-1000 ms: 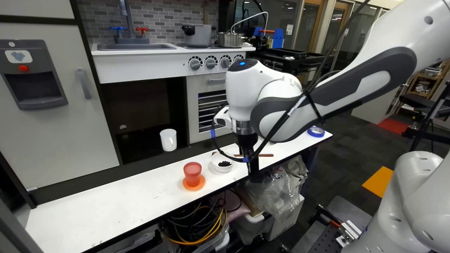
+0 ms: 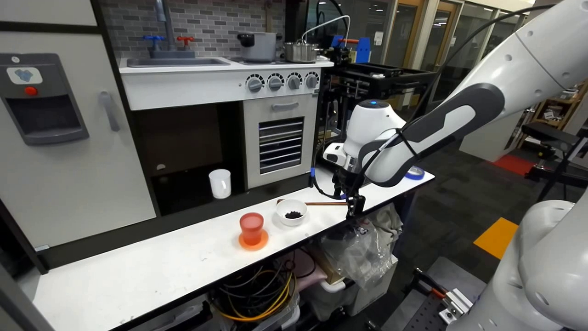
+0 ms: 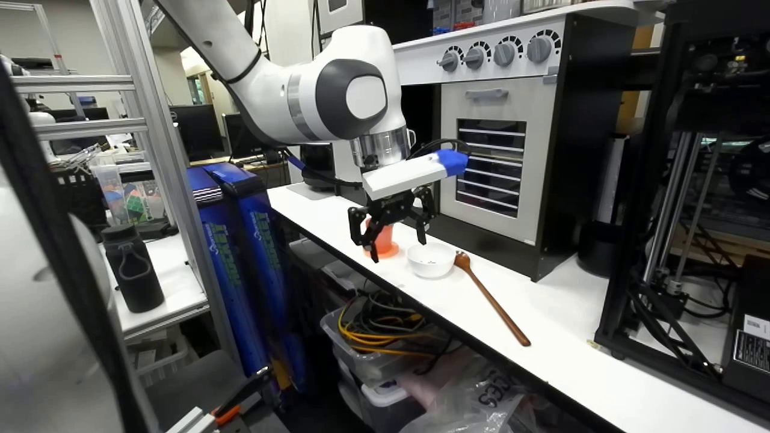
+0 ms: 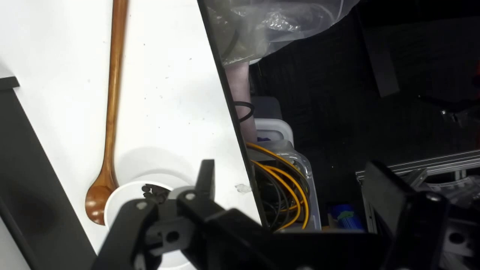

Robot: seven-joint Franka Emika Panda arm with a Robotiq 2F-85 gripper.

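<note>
Above the counter, my gripper point(image 2: 347, 198) stands open with nothing between its fingers; the wrist view shows its fingers point(image 4: 207, 177) wide apart. A white bowl point(image 3: 431, 260) holding small dark pieces point(image 2: 293, 214) sits on the counter, partly hidden behind one finger in the wrist view. Beside it lies a long brown wooden spoon point(image 4: 113, 90), its rounded end close to the bowl. A red-orange cup point(image 2: 251, 227) stands on an orange disc point(image 2: 262, 242), to the bowl's left in the first exterior view. A white mug point(image 2: 220, 184) appears by the dark open cabinet.
The counter point(image 2: 149, 276) is bare to the left of the cup. The oven front point(image 3: 491, 166) rises behind the bowl. Below the front edge are a bin of cables point(image 3: 375, 332) and clear plastic bags point(image 2: 358, 248). Blue tape point(image 2: 414, 173) lies at the counter's far right end.
My arm has moved right in the first exterior view, taking the gripper farther from the bowl, and the wrist has turned. The bowl and cup have stayed put.
</note>
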